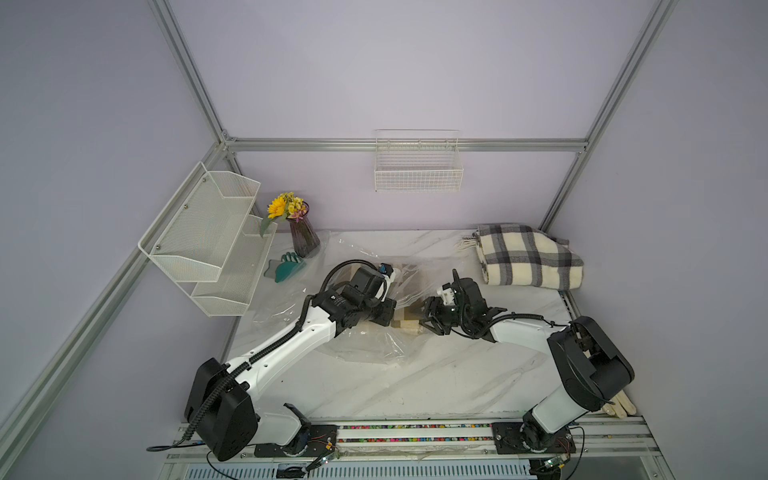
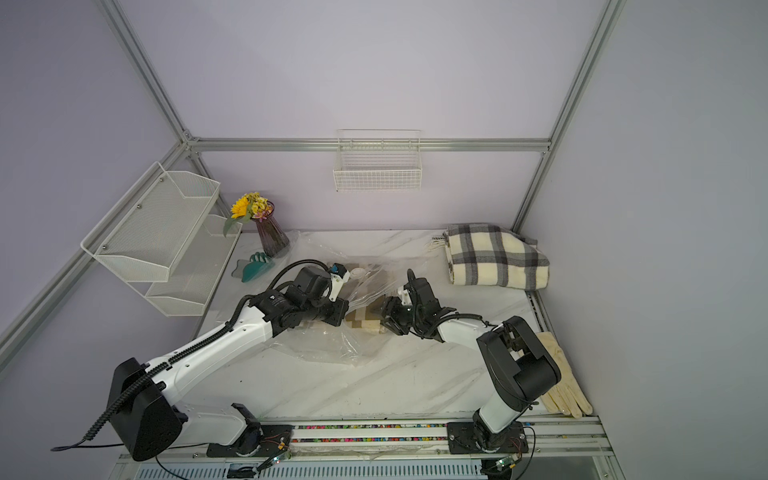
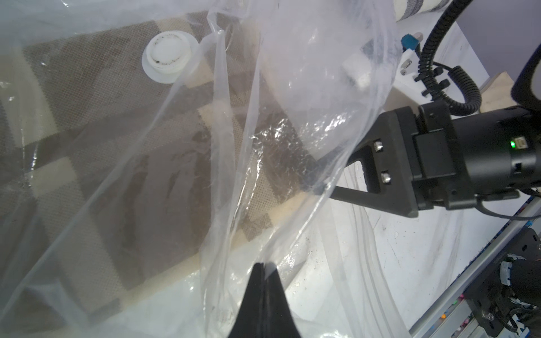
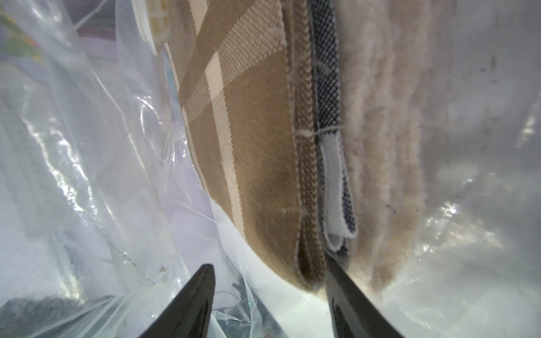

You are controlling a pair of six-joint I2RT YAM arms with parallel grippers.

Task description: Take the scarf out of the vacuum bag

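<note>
The brown checked scarf (image 3: 157, 186) lies folded inside the clear vacuum bag (image 3: 315, 73), which has a round white valve (image 3: 169, 51). My left gripper is shut, with the edge of the bag's film gathered at its fingertips. From the right, my right gripper (image 1: 436, 316) reaches in at the bag's mouth, its fingers partly under the film. In the right wrist view, its fingers (image 4: 194, 307) stand apart, and the scarf's folded corner (image 4: 307, 270) is just ahead of the gap. Contact with the scarf cannot be made out.
A black-and-white checked blanket (image 1: 528, 257) lies folded at the back right. At the back left stand a vase of flowers (image 1: 302, 237) and a teal object (image 1: 289, 267), beside a white mesh rack (image 1: 212, 232). The table's front (image 1: 448, 384) is bare but for a pair of beige gloves at the right.
</note>
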